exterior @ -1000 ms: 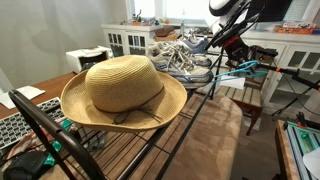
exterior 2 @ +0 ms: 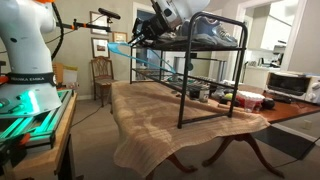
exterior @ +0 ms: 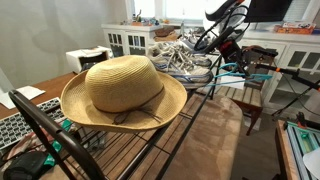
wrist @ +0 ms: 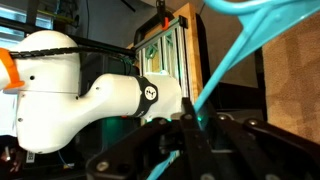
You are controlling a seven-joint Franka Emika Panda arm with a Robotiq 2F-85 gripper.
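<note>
My gripper [exterior 2: 136, 42] is shut on a light blue hanger-like piece, which looks like thin plastic. In exterior view 2 the blue hanger [exterior 2: 118, 49] sticks out on both sides of the gripper, above the table and by the far end of the black rack. The wrist view has the blue hanger [wrist: 240, 45] running from the dark gripper up to the top right. Exterior view 1 places the blue hanger [exterior: 238, 72] beyond the rack's far end, below the arm. The exact grip point is hard to make out.
A straw hat [exterior: 124, 88] lies on the near end of the black rack, with several shoes [exterior: 185, 62] at its far end. Small items stand under the rack on the cloth-covered table [exterior 2: 160, 133]. A wooden chair [exterior 2: 102, 78] stands behind.
The arm and the blue hanger have shifted slightly and the hanger's angle looks a little different. The hat and the rack have stayed in place.
</note>
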